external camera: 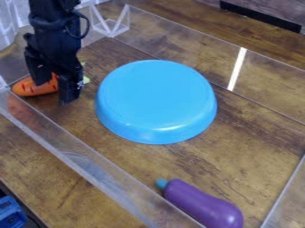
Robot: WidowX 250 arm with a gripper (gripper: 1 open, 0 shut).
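Observation:
The black gripper (50,82) is at the upper left, open, over an orange carrot (28,87) with a small green top, which is partly hidden behind it. A blue round dish (156,100), bottom up, sits in the middle of the wooden surface. A purple eggplant (204,204) with a teal tip lies at the lower right.
Clear plastic walls (84,163) border the work area on several sides. A blue object (9,213) is at the lower left edge. The wood is bare around the dish's right and lower left.

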